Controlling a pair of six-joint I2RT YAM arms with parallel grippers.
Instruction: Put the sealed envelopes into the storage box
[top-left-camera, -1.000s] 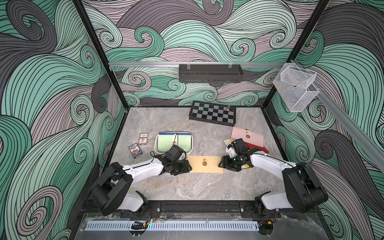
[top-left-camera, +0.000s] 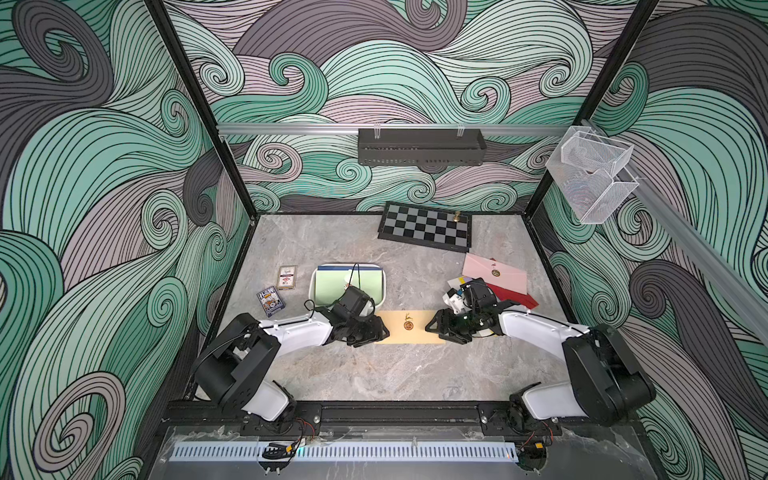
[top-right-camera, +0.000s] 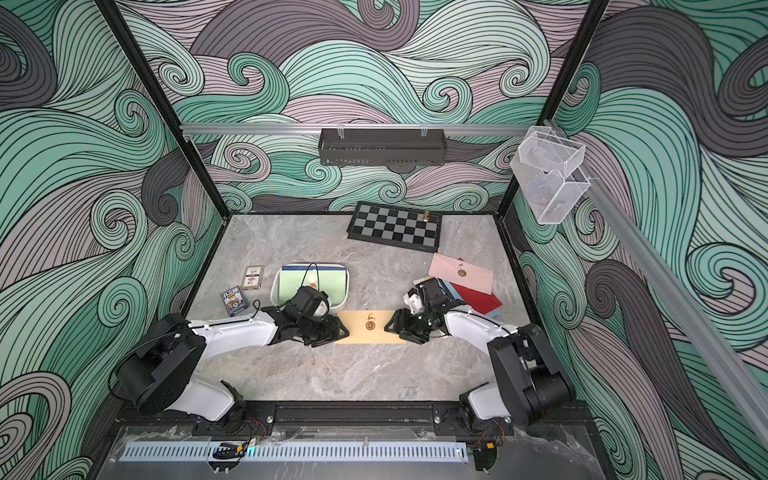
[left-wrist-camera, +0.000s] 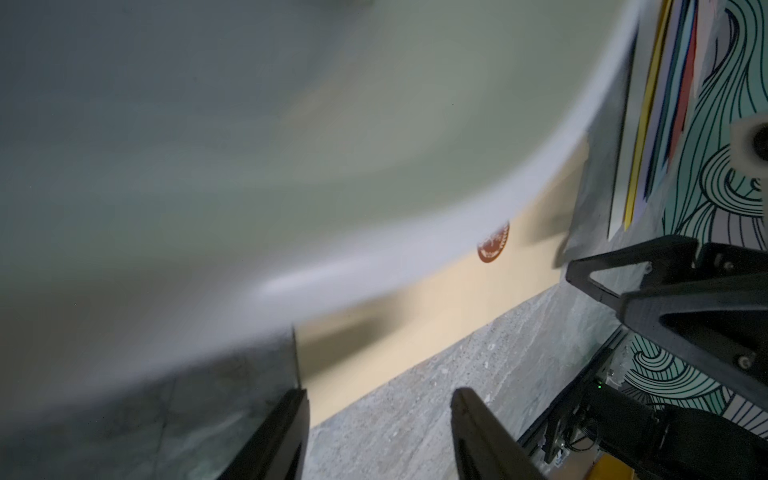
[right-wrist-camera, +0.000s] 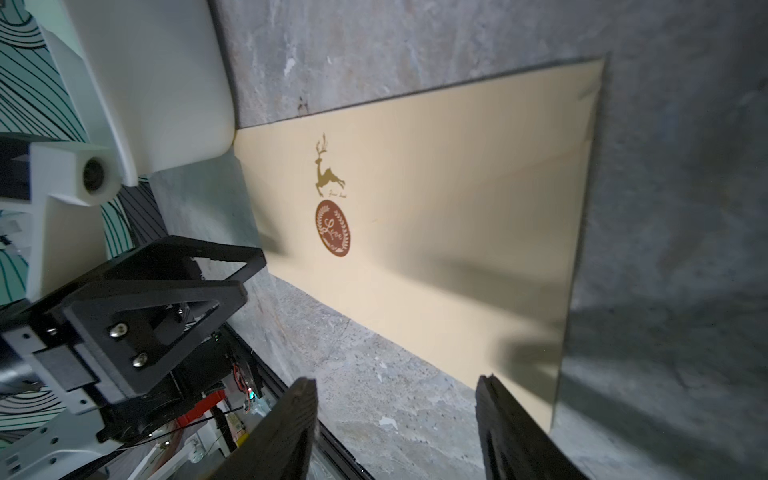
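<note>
A cream envelope with a round brown seal (top-left-camera: 409, 325) lies flat on the grey table in front of the white storage box (top-left-camera: 313, 281). Inside the box sit a pale green envelope (top-left-camera: 332, 284) and a blue one (top-left-camera: 329, 268) behind it. My left gripper is open at the cream envelope's left end, low beside the box wall. At the opposite end my right gripper also stands open, fingers apart with nothing between them. A pink envelope (top-left-camera: 504, 272) and a red one (top-left-camera: 512, 296) lie at the right, partly overlapping others; the right arm hides some of that pile.
Two card packs (top-left-camera: 286, 277) lie left of the box. A chessboard (top-left-camera: 425, 226) rests at the back. A wire basket (top-left-camera: 592, 172) hangs on the right rail, and a black tray (top-left-camera: 421, 147) on the back rail. The table's front strip is clear.
My right gripper has shifted left over the cream envelope's right end. The left gripper has edged slightly right, toward the envelope. Both envelopes in the box look unmoved.
</note>
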